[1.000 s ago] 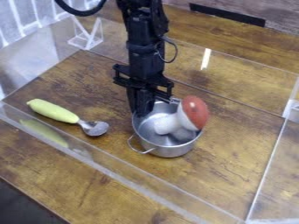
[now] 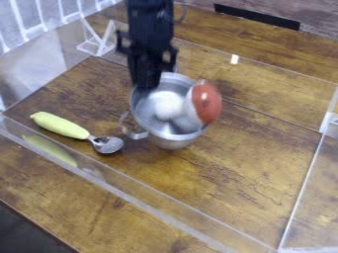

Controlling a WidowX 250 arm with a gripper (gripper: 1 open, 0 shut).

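Observation:
My gripper [image 2: 149, 67] is blurred and grips the back left rim of a steel pot [image 2: 172, 136], holding it up off the table. A red-and-white toy mushroom sits in the pot, the red cap tilted up over the right rim. Left of the pot lies a metal spoon with a thick yellow-green handle [image 2: 59, 126], like a corn cob or banana.
The wooden table [image 2: 231, 198] is mostly clear at the front and right. Clear panels border the work area. A dark strip [image 2: 256, 14] is at the back.
The gripper has risen and the arm is blurred by motion. The pot with its contents has shifted a little left and been lifted off the table.

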